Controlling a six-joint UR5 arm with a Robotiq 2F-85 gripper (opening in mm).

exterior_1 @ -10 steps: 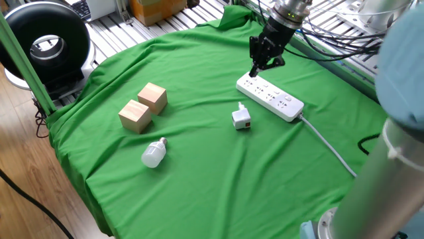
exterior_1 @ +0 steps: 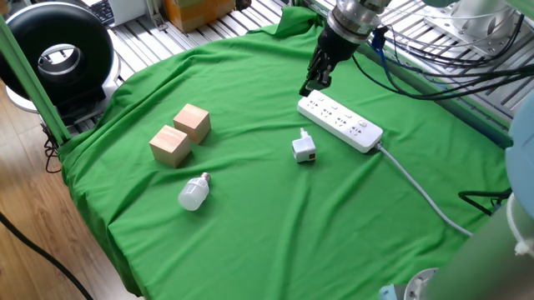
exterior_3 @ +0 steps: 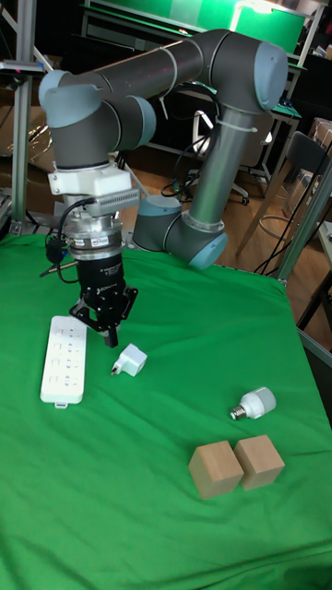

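Observation:
My black gripper hangs pointing down over the green cloth, its fingertips together and nothing showing between them. In exterior view 1 the gripper appears at the far end of a white power strip. Exterior view 3 puts it between that strip and a white plug adapter, above the cloth. The adapter lies apart from the strip. A white bulb rests on its side. Two wooden blocks, one nearer and one behind it, sit close together.
The strip's grey cord runs off across the cloth. Black cables hang beside the arm. Open green cloth lies in front of the adapter and bulb. A cardboard box stands beyond the cloth's far edge.
My gripper has shifted slightly left in exterior view 1 and turned about its axis. The arm at the right edge has moved too. The objects stay put.

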